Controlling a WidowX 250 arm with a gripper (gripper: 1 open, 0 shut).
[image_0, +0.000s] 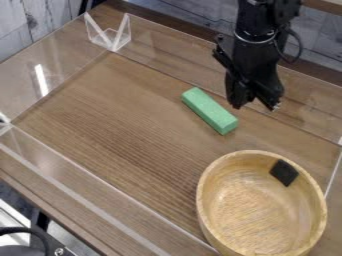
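My black gripper (234, 97) hangs over the back right of the wooden table, its tip just above and right of a green block (210, 110) that lies flat and at a slant. The gripper looks shut, with nothing visible between its fingers. A large round tan bowl (250, 210) stands at the front right, with a black block (283, 172) inside against its right side.
The left and middle of the wooden table (107, 130) are mostly clear. A clear plastic V-shaped piece (110, 32) stands at the back left. A dark cable (27, 237) shows at the bottom left corner.
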